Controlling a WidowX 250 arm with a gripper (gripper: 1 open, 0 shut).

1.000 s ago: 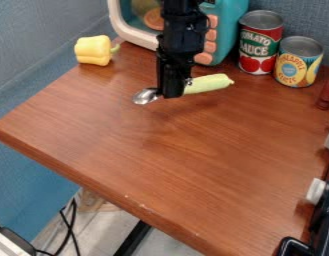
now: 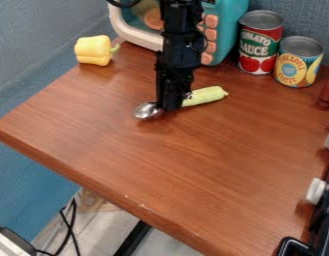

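My black gripper (image 2: 171, 100) is low over the wooden table (image 2: 140, 165), at the middle back. A silver spoon (image 2: 148, 110) lies at its left fingertip. The spoon's pale yellow-green handle (image 2: 208, 95) sticks out to the right from behind the gripper. Whether the fingers are open or shut on the spoon is hidden.
A yellow pepper (image 2: 93, 50) sits at the back left edge. A toy appliance (image 2: 223, 30), a tomato can (image 2: 259, 42) and a yellow-labelled can (image 2: 299, 60) stand at the back right. Black equipment (image 2: 318, 225) lines the right edge. The front table is clear.
Since a second ago the gripper and spoon have moved down a little.
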